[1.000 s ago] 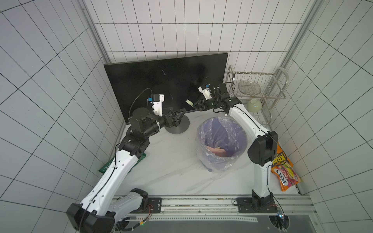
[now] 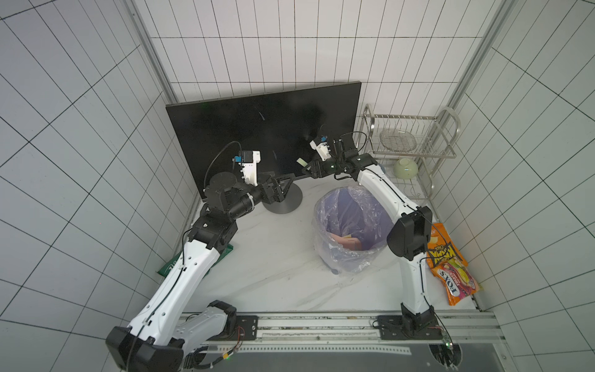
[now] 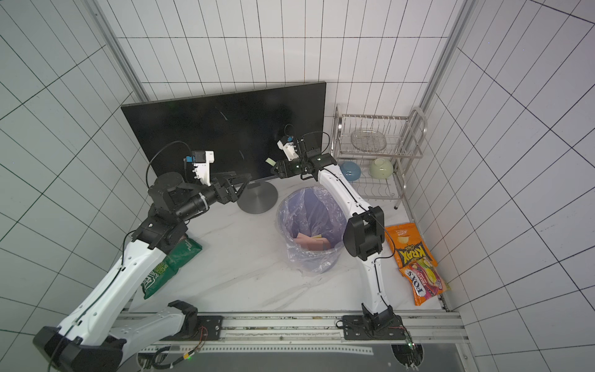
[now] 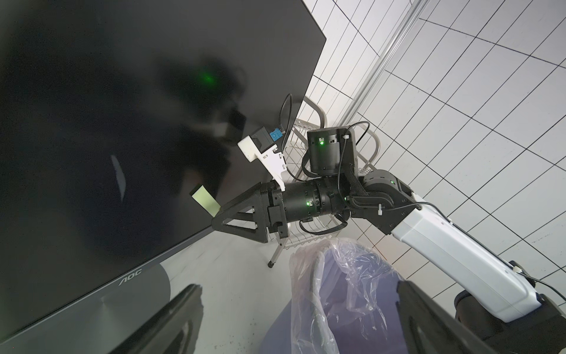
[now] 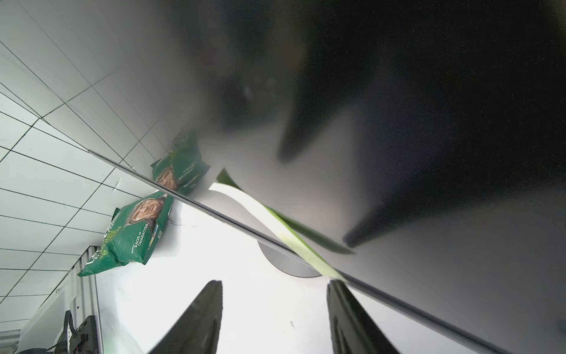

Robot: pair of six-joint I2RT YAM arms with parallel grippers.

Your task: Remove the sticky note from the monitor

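The black monitor [image 2: 260,130] stands at the back, tilted slightly. Low in front of its right part is a pale green sticky note [image 4: 205,201], clinging to my right gripper's fingertip. In the right wrist view the note [image 5: 277,227] bends away from the screen, its reflection behind it, and its lower end comes down by the tip of the right-hand finger [image 5: 340,301]. My right gripper is open, close to the screen, with white table visible between its fingers. My left gripper is open and empty, in front of the monitor stand [image 2: 285,199]; the purple bin shows between its fingers.
A purple bin [image 3: 288,214] with a clear liner stands in front of my right arm, pink papers inside. A wire dish rack [image 2: 415,133] is at the back right. Snack bags [image 3: 409,260] lie at the right, a green bag [image 3: 170,266] at the left. The front middle is clear.
My right arm and gripper have moved slightly left, closer along the screen to the note. The monitor's right edge has shifted slightly. The left arm looks the same.
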